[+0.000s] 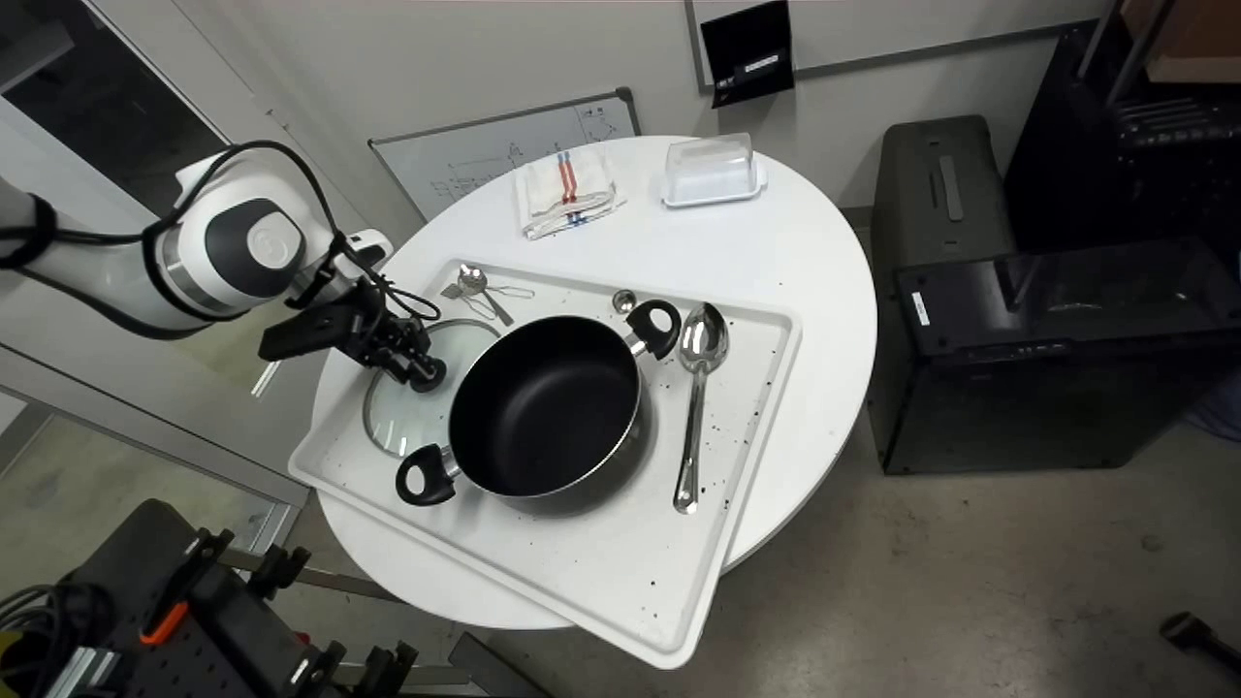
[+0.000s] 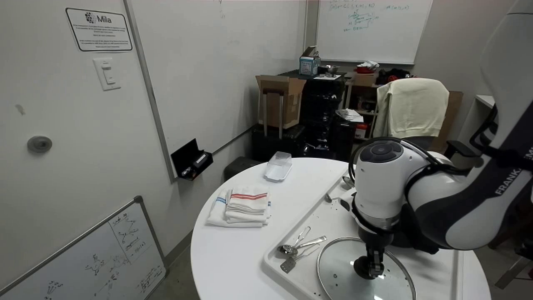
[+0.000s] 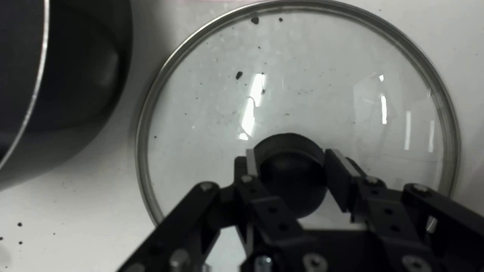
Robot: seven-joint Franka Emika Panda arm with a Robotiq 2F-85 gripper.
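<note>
A round glass lid (image 3: 204,104) with a metal rim lies on the white tray (image 1: 558,582), beside the black pot (image 1: 547,407). Both sides of the lid's black knob (image 3: 292,181) are flanked by my fingers in the wrist view, and my gripper is shut on it. From exterior view 2, the gripper (image 2: 370,265) points down at the middle of the lid (image 2: 339,275). The pot is uncovered and empty, one of its handles (image 1: 427,476) reaching toward the lid's near side.
A large metal spoon (image 1: 694,407) lies right of the pot. Small utensils (image 1: 477,285) rest at the tray's far left corner, and a small metal cup (image 1: 624,301) sits behind the pot. Folded towels (image 1: 566,190) and a clear-covered dish (image 1: 712,173) stand at the table's back.
</note>
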